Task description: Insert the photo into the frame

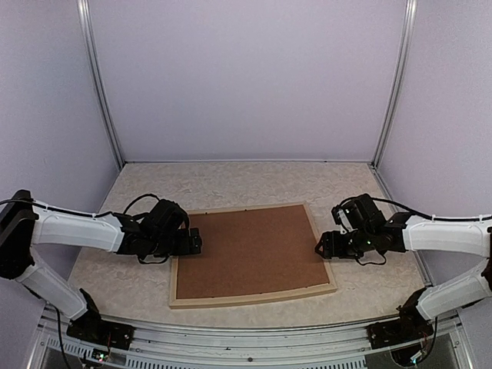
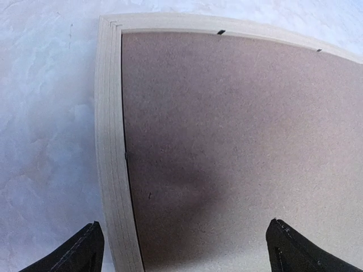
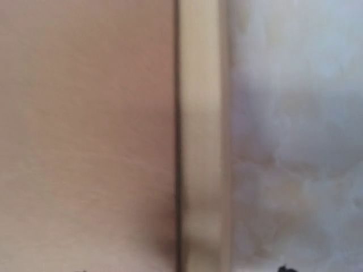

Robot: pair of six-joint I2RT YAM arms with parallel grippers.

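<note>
The pale wooden frame (image 1: 254, 299) lies flat on the table, with a brown backing board (image 1: 254, 254) inside its border. No photo shows as a separate thing. Over the frame's left side is my left gripper (image 1: 197, 243); its dark fingers (image 2: 82, 252) stand open and wide apart, one on either side of the left rail (image 2: 110, 153). My right gripper (image 1: 321, 246) is over the right edge. In the right wrist view only the tips show at the bottom, apart, with the right rail (image 3: 201, 136) between them in the picture. Neither gripper holds anything.
Small dark tabs (image 2: 221, 32) stick out along the inner edge of the frame. Bare mottled tabletop (image 1: 246, 184) surrounds it, with free room behind. Walls close off the back and sides, and a metal rail (image 1: 250, 338) runs along the front.
</note>
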